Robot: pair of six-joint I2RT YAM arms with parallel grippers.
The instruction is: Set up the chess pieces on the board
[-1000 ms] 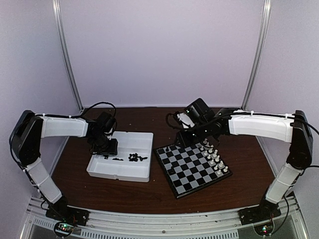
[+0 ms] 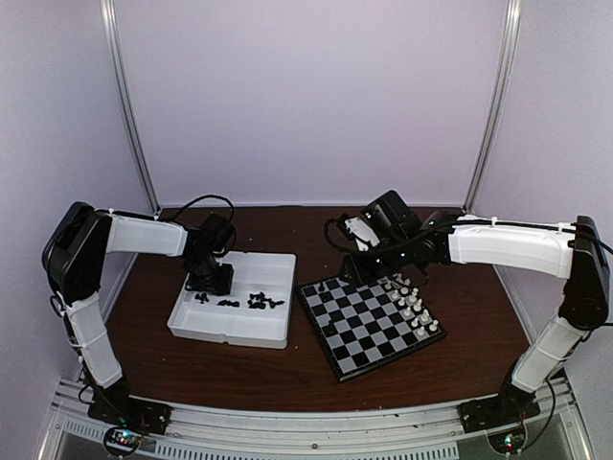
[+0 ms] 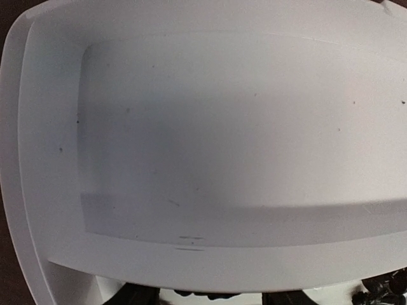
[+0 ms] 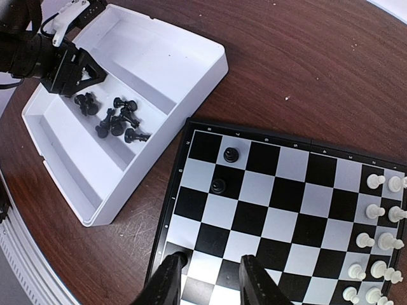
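Observation:
Several black chess pieces [image 4: 117,119] lie loose in the white tray [image 2: 257,334]. On the chessboard [image 2: 364,331], white pieces [image 2: 412,307] stand in rows along the right side. Three black pieces show towards its left side: one [image 4: 231,154] at the far edge, a second [image 4: 218,185] close by, a third [image 4: 180,258] nearer. My left gripper [image 2: 212,286] is low over the tray's left part. Its fingers [image 3: 132,295] are apart, with dark pieces partly visible between and beyond them. Above the board, my right gripper stands open and empty.
The tray's wall [image 4: 170,136] rises close to the board's left edge, with a narrow strip of table between. Bare brown table [image 2: 278,230] lies behind the tray and board, and also in front of them.
My left arm has moved to the right over the tray, and the tray appears shifted slightly right. The right arm moved slightly right. The board looks unchanged.

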